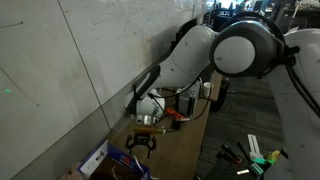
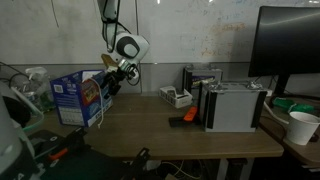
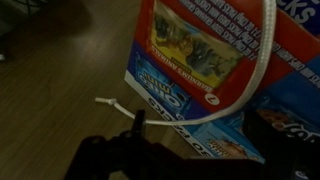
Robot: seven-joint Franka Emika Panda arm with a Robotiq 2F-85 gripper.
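Observation:
My gripper (image 1: 141, 150) points down beside a blue and red snack box (image 1: 95, 159), its fingers open. In exterior view 2 the box (image 2: 68, 98) stands at the left of the table, with the gripper near its right upper edge. The wrist view shows the printed box (image 3: 200, 58) under and beyond the dark fingers (image 3: 113, 152). A white cord (image 3: 245, 98) curves down across the box and runs between the fingers, ending loose over the wooden table. The fingers are not closed on it. Whether either finger touches the box cannot be told.
A white bin (image 2: 176, 97) and a grey box-like unit (image 2: 232, 107) stand to the right, with a red and black tool (image 2: 186, 118) before them. A monitor (image 2: 287, 45) and white cup (image 2: 301, 127) are farther right. Bare table (image 2: 145, 115) lies between.

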